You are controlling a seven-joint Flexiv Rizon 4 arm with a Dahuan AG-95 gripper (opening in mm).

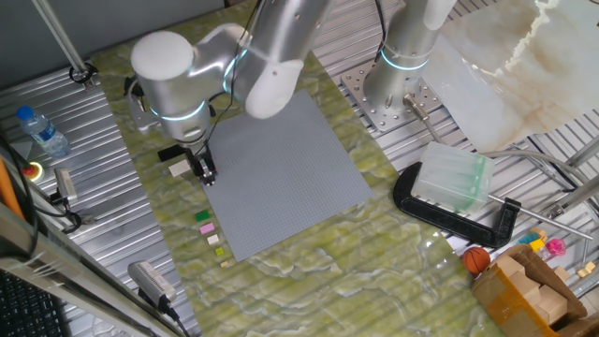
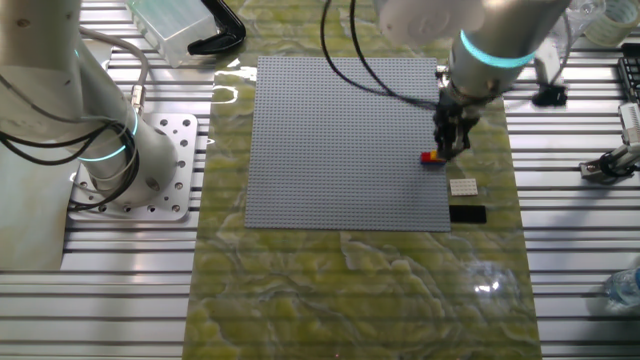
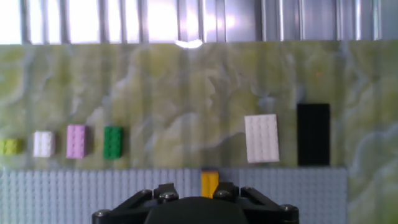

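In the wrist view a yellow brick (image 3: 209,183) stands at the baseplate's edge (image 3: 124,186), just past the gap between my fingertips. My gripper looks open; its two fingertips are apart, and its dark body hides what lies below. Exterior view 2 shows a red brick (image 2: 428,157) with a bit of yellow against it on the grey baseplate, close beside the gripper (image 2: 452,150). From exterior view 1 the gripper (image 1: 208,179) is low over the plate's left edge, covering the red brick.
Beside the plate lie a green brick (image 3: 112,142), a pink brick (image 3: 76,141), a small white brick (image 3: 43,144), a lime brick (image 3: 10,146), a larger white brick (image 3: 262,138) and a black brick (image 3: 313,134). Most of the baseplate (image 1: 285,178) is bare.
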